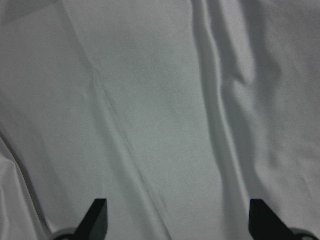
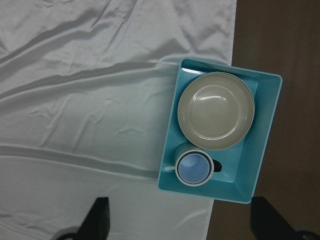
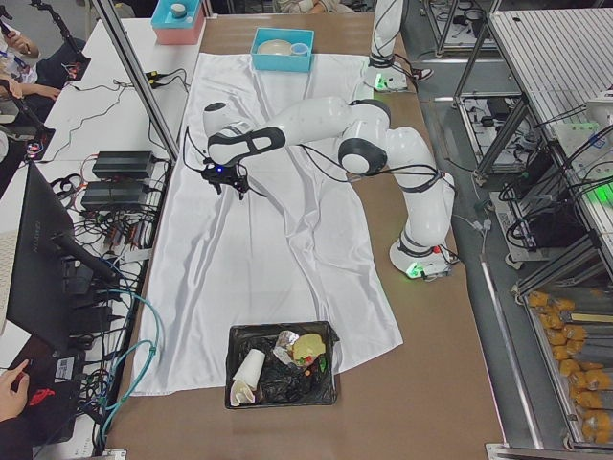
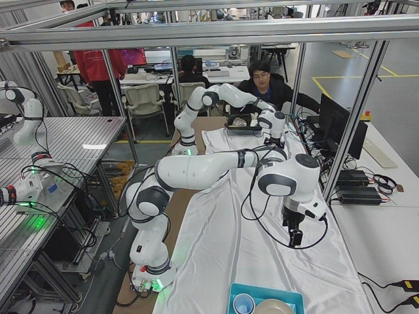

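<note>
A white cloth (image 3: 239, 278) covers the table. My left gripper is open over bare, creased cloth, with nothing between its fingers; the camera left view shows it mid-table. My right gripper is open above the cloth beside a teal box (image 2: 267, 130). In that box a beige plate (image 2: 215, 107) lies next to a white-rimmed mug (image 2: 194, 169) with blue inside.
At the opposite end a black tray (image 3: 283, 397) holds a white cup (image 3: 251, 369), crumpled foil and food-like items. Brown board (image 3: 421, 345) borders the cloth. Monitors and cables line one side, with metal frame posts around. The cloth between containers is free of objects.
</note>
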